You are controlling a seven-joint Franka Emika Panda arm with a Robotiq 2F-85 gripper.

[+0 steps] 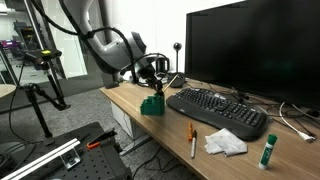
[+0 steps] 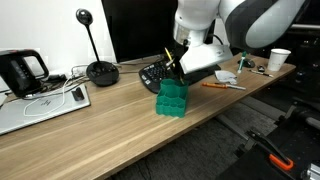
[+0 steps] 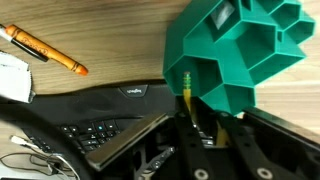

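A green honeycomb-shaped holder (image 3: 222,52) with several open cells fills the upper right of the wrist view. In exterior view 2 the holder (image 2: 171,99) stands upright on the wooden table, and in exterior view 1 it (image 1: 152,105) is near the table's left end. My gripper is shut on a thin yellow stick (image 3: 187,83), perhaps a pencil or pen. The stick overlaps the near cell of the holder in the wrist view; whether it is inside the cell, I cannot tell. In exterior view 2 a yellow bit (image 2: 168,53) shows at the tilted gripper, just above the holder.
A black keyboard (image 1: 215,110) lies behind and right of the holder, before a large monitor (image 1: 255,50). An orange crayon or marker (image 3: 48,50), a light pen (image 1: 193,143), a white cloth (image 1: 226,143) and an upright green bottle (image 1: 267,151) lie or stand to the right.
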